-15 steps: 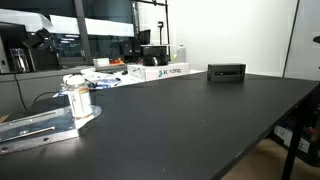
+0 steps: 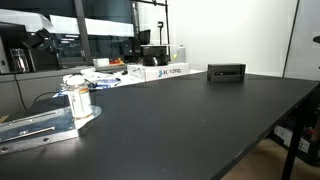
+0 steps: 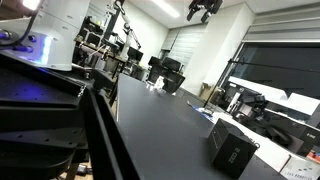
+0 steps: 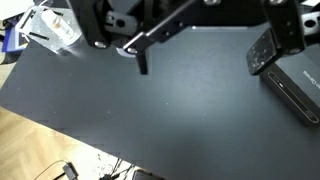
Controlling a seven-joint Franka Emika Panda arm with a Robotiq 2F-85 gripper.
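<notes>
My gripper stands open above the dark table in the wrist view, its two fingers wide apart with only bare tabletop between them. A black rectangular box (image 2: 226, 73) rests near the table's far edge in exterior view 1. The same box (image 3: 232, 150) stands close to the camera in exterior view 2. In the wrist view the box (image 4: 297, 98) lies at the right edge, partly cut off, just beyond the right finger (image 4: 264, 52) and not between the fingers. Exterior view 1 does not show the gripper.
A metal base plate with a white cylindrical mount (image 2: 79, 101) sits at the table's left end. Behind the table are a white printed carton (image 2: 158, 72) and other equipment. The broad middle of the tabletop (image 2: 180, 115) is clear.
</notes>
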